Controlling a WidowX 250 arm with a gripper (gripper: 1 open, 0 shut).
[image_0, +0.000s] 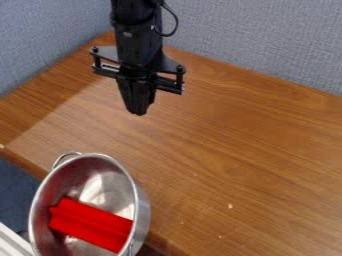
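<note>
My gripper (138, 98) hangs above the wooden table at the upper middle, well behind and above the steel pot; its fingers point down, and I cannot make out whether anything is between them or how wide they stand. The pot (122, 188) sits at the lower left by the table's edge, with a red block (88, 225) lying inside it.
The wooden table (241, 160) is bare to the right and behind. Grey padded walls (254, 40) bound it at the back and left. A dark gap and a white frame lie beyond the near left edge.
</note>
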